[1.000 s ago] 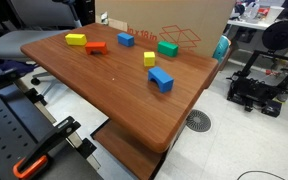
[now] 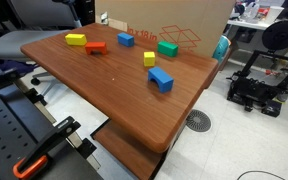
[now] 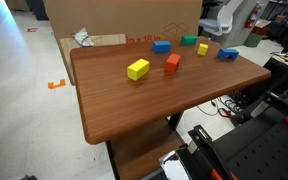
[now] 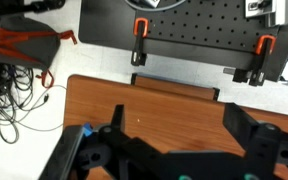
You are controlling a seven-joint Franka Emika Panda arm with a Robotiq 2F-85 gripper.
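Several toy blocks lie spread over the brown table [image 2: 124, 85]. In exterior view 1 a long yellow block [image 2: 76, 39] and a red block [image 2: 96, 47] lie toward the left, with a blue block [image 2: 126, 40] behind. Farther right are a small yellow block [image 2: 149, 59], a green block [image 2: 167, 47] and a blue arch-shaped block [image 2: 160, 79]. From the wrist, my gripper appears open, its dark fingers wide apart with only table visible between them. A bit of blue [image 4: 87, 129] shows beside the left finger. Neither exterior view clearly shows the gripper.
An upright cardboard panel [image 3: 124, 22] borders the table's far side. Along the robot's side runs a dark perforated base [image 4: 209, 22] with black-and-orange clamps [image 4: 140, 40]. Bare tabletop [image 3: 114, 105] stretches in front of the blocks.
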